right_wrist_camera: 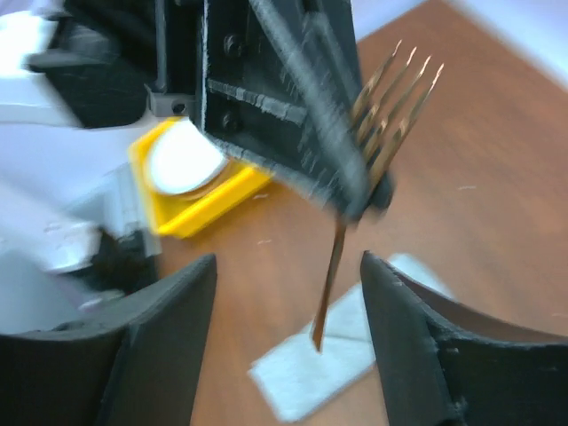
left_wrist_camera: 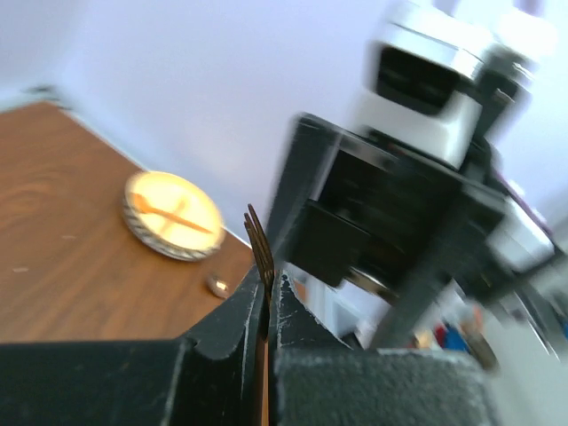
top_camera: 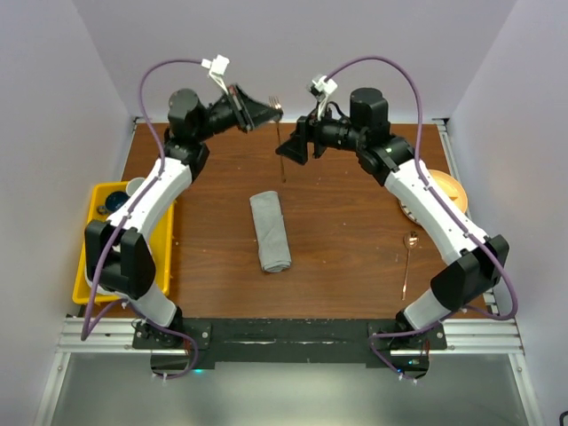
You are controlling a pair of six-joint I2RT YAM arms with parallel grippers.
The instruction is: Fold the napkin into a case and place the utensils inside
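Observation:
A copper-coloured fork hangs in the air above the far part of the table, tines up and handle down. My left gripper is shut on it near the tines. In the right wrist view the fork's handle dangles free of the right fingers. My right gripper stands open close by, its fingers apart on both sides of the handle's lower end. The grey-blue folded napkin lies lengthwise on the table, in front of both grippers.
A spoon lies at the right of the brown table. Behind it sits a yellow plate, bearing an orange utensil. At the left, a yellow bin holds dishes. Table space between napkin and spoon is clear.

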